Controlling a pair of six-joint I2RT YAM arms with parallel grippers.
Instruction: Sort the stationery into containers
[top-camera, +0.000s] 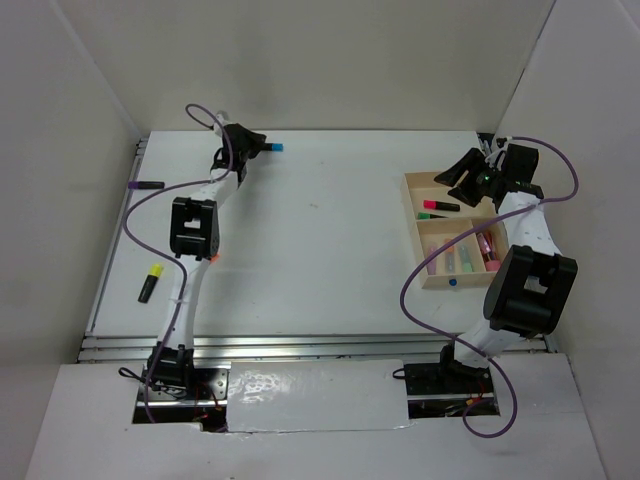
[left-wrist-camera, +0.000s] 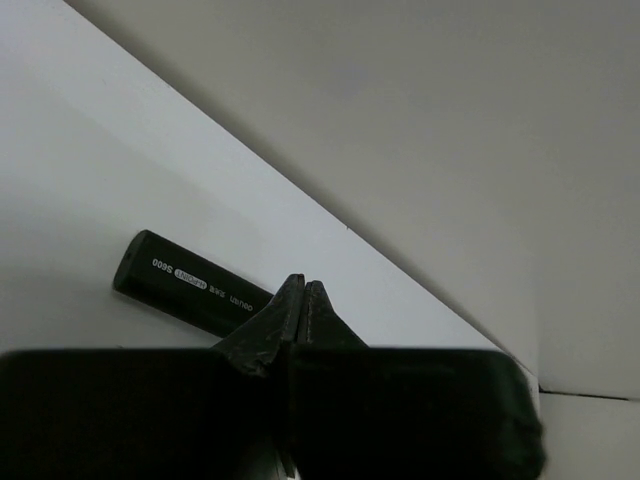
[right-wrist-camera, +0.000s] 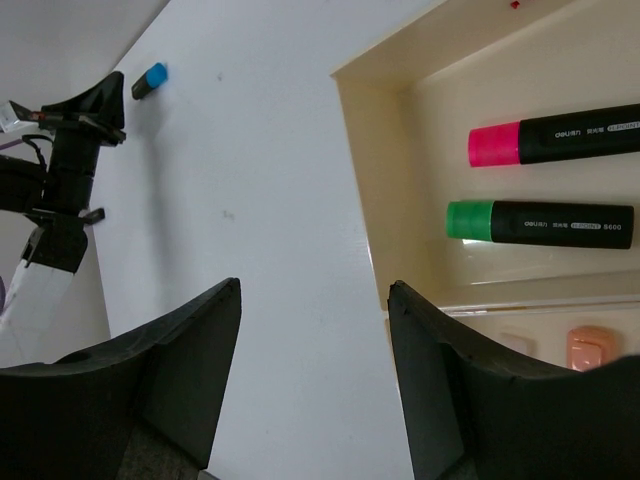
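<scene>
A blue-capped black marker (top-camera: 277, 147) lies by the table's back edge. My left gripper (top-camera: 262, 143) is over its dark end in the top view. In the left wrist view, my left gripper is shut, its tips close together in front of the marker's black barrel (left-wrist-camera: 190, 285); nothing shows between them, and the cap is hidden. My right gripper is open and empty above the left side of the beige divided box (top-camera: 409, 205). A pink-capped marker (right-wrist-camera: 560, 137) and a green-capped marker (right-wrist-camera: 540, 223) lie in its back compartment.
A purple-capped marker (top-camera: 148, 185) and a yellow-capped marker (top-camera: 149, 284) lie at the table's left. An orange cap (top-camera: 214, 258) peeks from beneath the left arm. Several small items fill the box's front compartments. Mid-table is clear; a wall rises close behind the left gripper.
</scene>
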